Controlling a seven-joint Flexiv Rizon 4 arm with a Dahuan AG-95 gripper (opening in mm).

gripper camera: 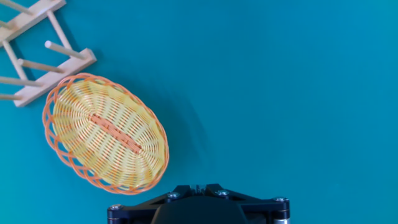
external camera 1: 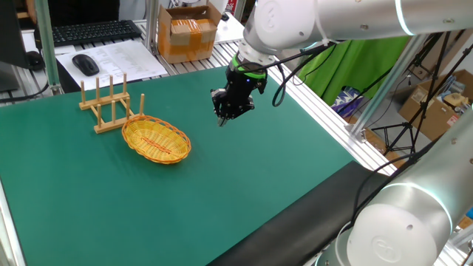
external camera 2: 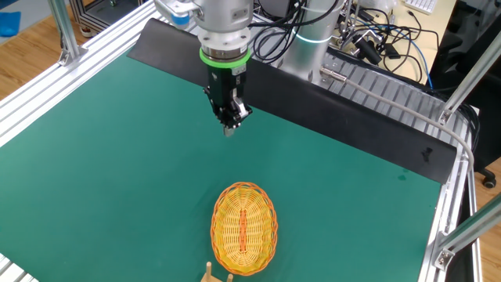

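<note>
An oval yellow wicker basket with an orange rim [external camera 1: 156, 140] rests on the green table, empty. Touching or almost touching it is a wooden peg rack [external camera 1: 111, 107], seen at the upper left in the wrist view. My gripper [external camera 1: 221, 122] hangs above the table, off to one side of the basket and clear of it. In the wrist view, the fingers meet at the bottom edge with nothing showing between them. Exterior view 2 shows the basket [external camera 2: 244, 229] in front of the gripper [external camera 2: 228, 131], with only the rack's peg tips visible at the lower border.
Wide bare stretches of green table [external camera 1: 244, 177] surround the basket. A black mat strip [external camera 2: 352, 125] runs along the robot's base side. Beyond the far edge are a cardboard box [external camera 1: 188, 33], a mouse [external camera 1: 86, 65] and a keyboard [external camera 1: 87, 32].
</note>
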